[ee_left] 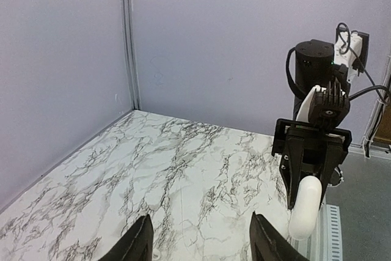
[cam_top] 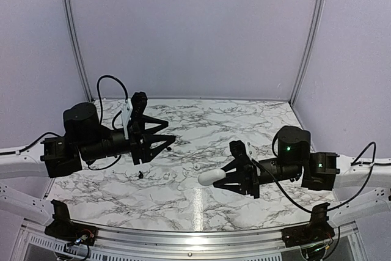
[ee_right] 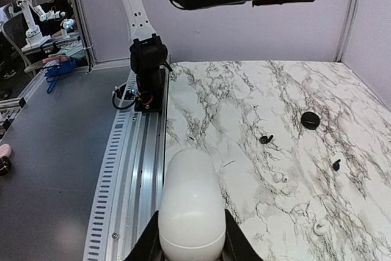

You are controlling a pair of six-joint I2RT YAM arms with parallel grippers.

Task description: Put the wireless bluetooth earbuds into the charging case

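Note:
A white, rounded charging case [cam_top: 211, 177] is gripped by my right gripper [cam_top: 222, 176], above the table at right of centre. In the right wrist view the case [ee_right: 192, 203] shows a smooth outer shell and looks closed; its inside is hidden. My left gripper [cam_top: 170, 131] stands open to the left, apart from the case, its two fingers spread and empty in the left wrist view. Two small white pieces, apparently earbuds, lie on the marble table: one earbud [ee_right: 283, 178] and, nearer, another earbud [ee_right: 321, 228].
Two small black earbuds, one earbud [ee_right: 266, 139] and another earbud [ee_right: 336, 165], lie on the table near a round black case [ee_right: 310, 120]. A metal rail [cam_top: 189, 236] borders the front edge. The back of the marble table [cam_top: 214, 114] is clear.

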